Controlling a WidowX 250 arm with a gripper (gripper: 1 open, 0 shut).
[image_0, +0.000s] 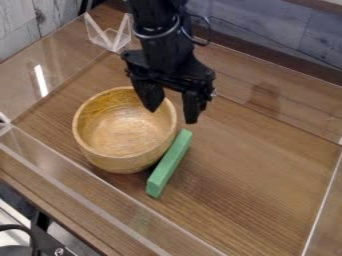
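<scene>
A wide tan bowl (123, 130) sits left of centre on the wooden table. A long green bar (170, 163) lies slanted along the bowl's right side. My black gripper (171, 100) hangs over the bowl's back right rim and the table beside it, its two fingers spread apart and open. I see nothing held between them.
The table (254, 180) is clear to the right. A wall (294, 40) runs along the back. A small white wire-like object (110, 28) is at the back left. Black cables lie at the bottom left corner.
</scene>
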